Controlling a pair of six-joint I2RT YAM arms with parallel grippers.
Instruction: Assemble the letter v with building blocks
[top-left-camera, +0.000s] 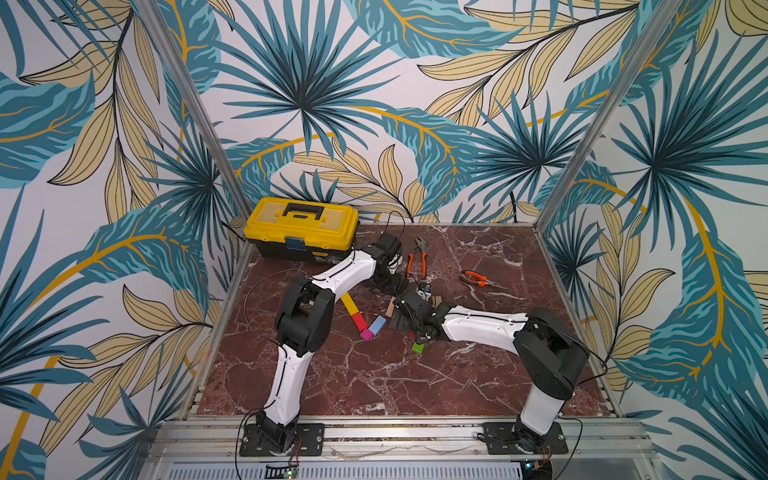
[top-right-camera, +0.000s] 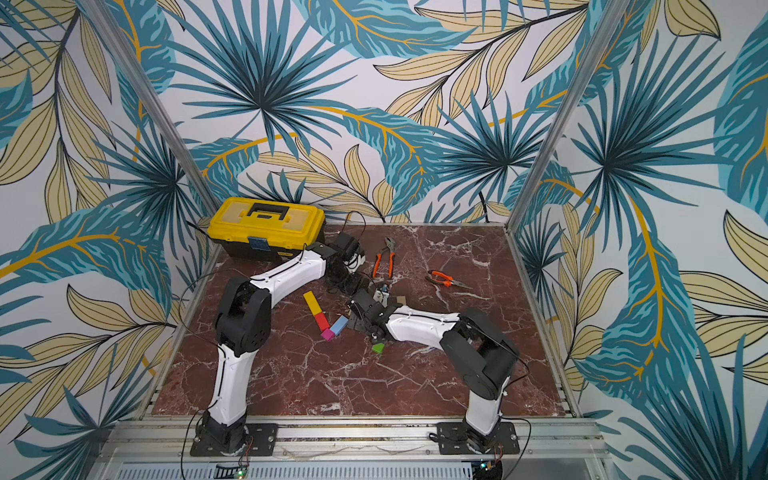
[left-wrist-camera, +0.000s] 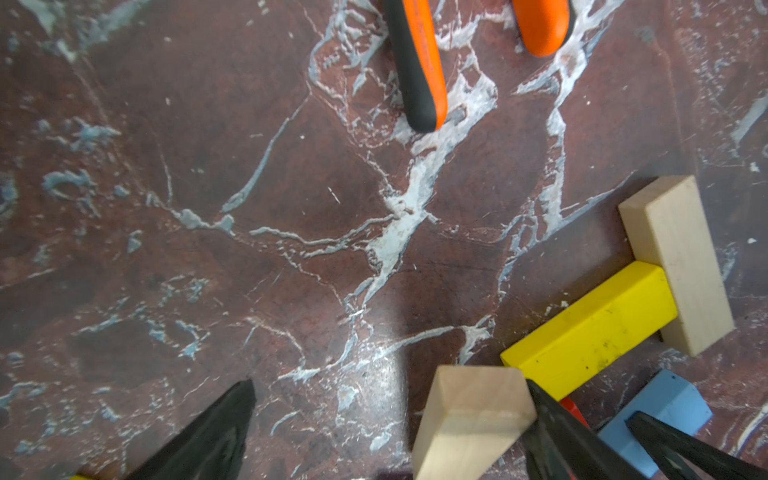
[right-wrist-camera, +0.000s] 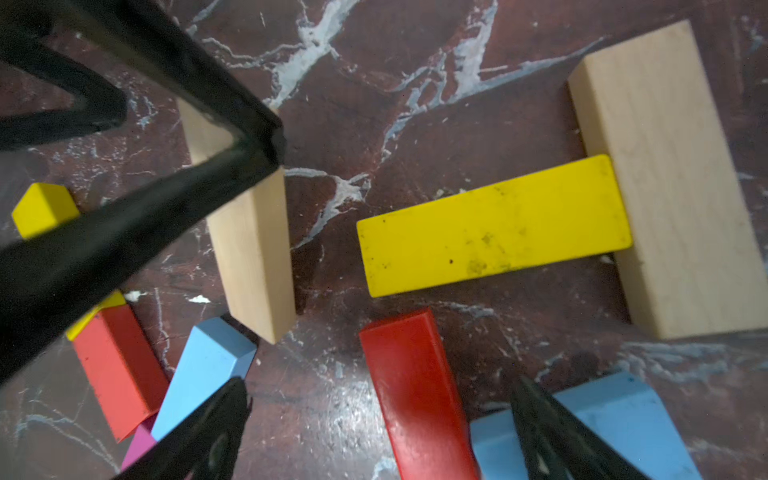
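Observation:
At the table's centre, a yellow block (top-left-camera: 350, 305), a red block (top-left-camera: 359, 321) and a magenta block (top-left-camera: 366, 334) form one side of a V. A light blue block (top-left-camera: 376, 325) rises from the magenta end on the other side. A wooden block (right-wrist-camera: 256, 256) stands just beyond that blue block's upper end, partly covered by my left gripper's black fingers. In the left wrist view my left gripper is open, with the wooden block (left-wrist-camera: 476, 416) between its fingers, nearer the right one. My right gripper is open above another red block (right-wrist-camera: 416, 392).
Right of the V lie a loose yellow block (right-wrist-camera: 496, 224), a wooden block (right-wrist-camera: 672, 176), a blue block (right-wrist-camera: 616, 424) and a green block (top-left-camera: 417, 348). Pliers (top-left-camera: 417, 260) (top-left-camera: 478, 279) and a yellow toolbox (top-left-camera: 302, 224) are behind. Both grippers are close together; the front table is clear.

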